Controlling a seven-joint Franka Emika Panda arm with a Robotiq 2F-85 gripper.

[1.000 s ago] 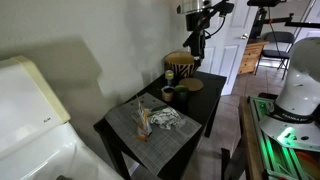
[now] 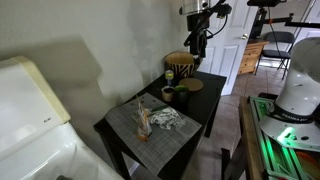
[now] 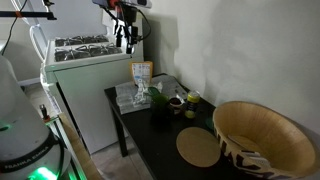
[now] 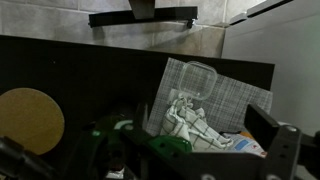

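Observation:
My gripper (image 2: 197,58) hangs high above the black table (image 3: 160,130), well clear of everything on it. In the wrist view its dark fingers (image 4: 268,130) stand wide apart, with nothing held between them. Below lies a grey woven mat (image 4: 235,98) bearing a crumpled checked cloth (image 4: 195,127) and a clear rectangular container (image 4: 198,80). At the mat's edge is a colourful packet (image 4: 243,144), partly hidden by a finger. A dark green bowl or pot (image 2: 181,92) sits farther along the table. Beyond it lies a round brown trivet (image 3: 198,145).
A jar with a yellowish top (image 3: 192,106) stands near the pot. A large wooden bowl or basket (image 3: 265,135) occupies the table's end. A white stove (image 3: 85,60) adjoins the other end. Bare black tabletop shows along the front edge.

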